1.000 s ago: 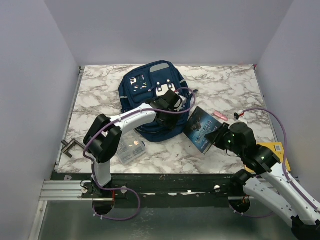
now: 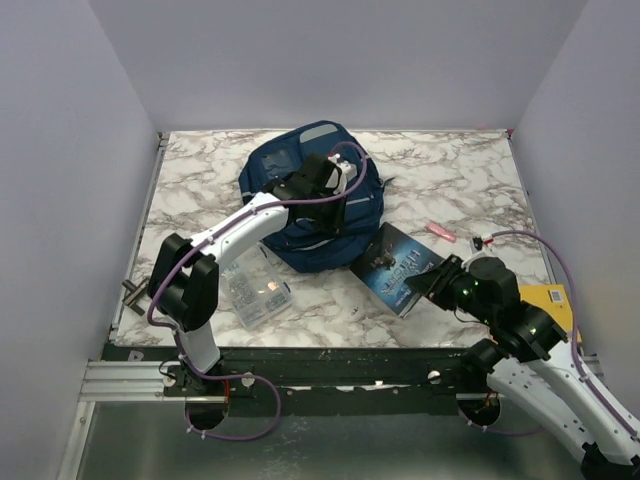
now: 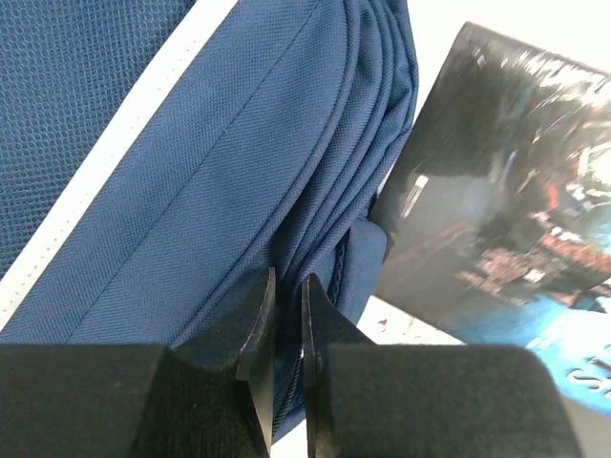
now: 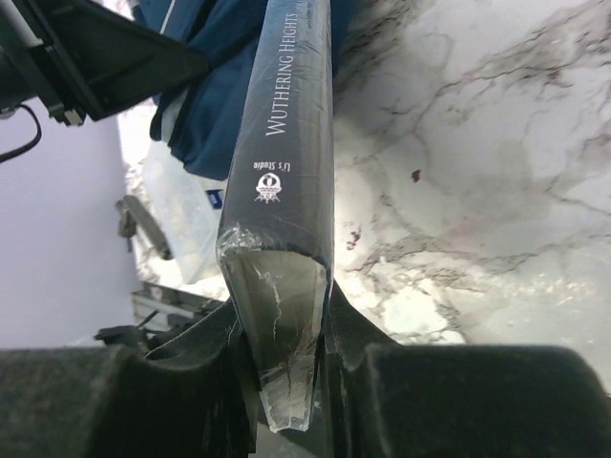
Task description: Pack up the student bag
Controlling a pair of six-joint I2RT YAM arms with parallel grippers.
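Observation:
The dark blue student bag (image 2: 318,258) lies at the back centre, its upper middle covered by my left arm. My left gripper is over the bag's right side, with folded fabric gathered between its nearly closed fingers. To the right, my right gripper (image 2: 416,284) is shut on one end of a dark book (image 2: 390,265). The book's spine, reading Wuthering Heights (image 4: 282,81), faces the right wrist camera. In the top view its far-left edge is right at the bag's right front edge; whether any of it is inside cannot be told.
A clear flat case (image 2: 257,290) lies left of the bag's front. A small pink item (image 2: 440,231) is right of the book, and a yellow item (image 2: 550,305) lies at the right edge, partly behind the right arm. The back right is clear.
My left gripper has moved left and slightly back; the bag's right side and front edge have shifted with it. The book has moved left and slightly toward the front with my right gripper.

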